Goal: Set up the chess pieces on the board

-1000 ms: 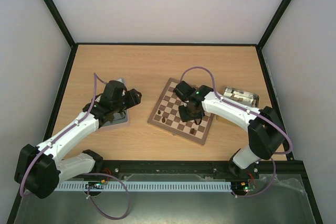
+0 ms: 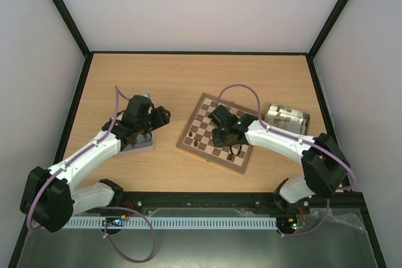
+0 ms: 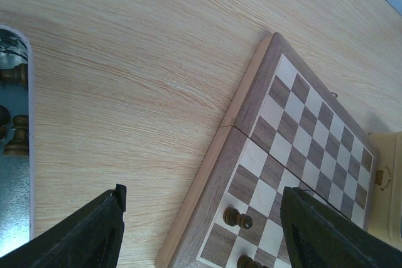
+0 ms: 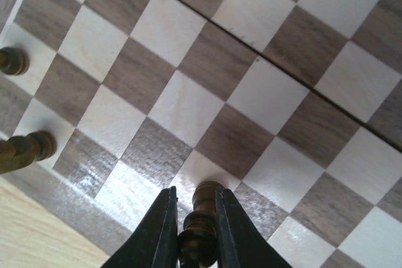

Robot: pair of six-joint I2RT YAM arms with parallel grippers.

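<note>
The wooden chessboard [image 2: 207, 111] lies right of centre. My right gripper is shut on a dark wooden chess piece [image 4: 198, 244], held over the near part of the board, its base at a pale square. Two more dark pieces [image 4: 14, 61] [image 4: 25, 150] stand near the board's edge. My left gripper is part open with nothing between its fingers, beside the piece tray [image 3: 31, 174] at the left, which holds dark pieces.
A box [image 2: 287, 117] with pale chess pieces sits right of the board, touching or close to it. Bare table lies between tray and board and along the back.
The right arm has shifted slightly over the board, settling a little lower and toward the near left. The left arm has moved very slightly to the right.
</note>
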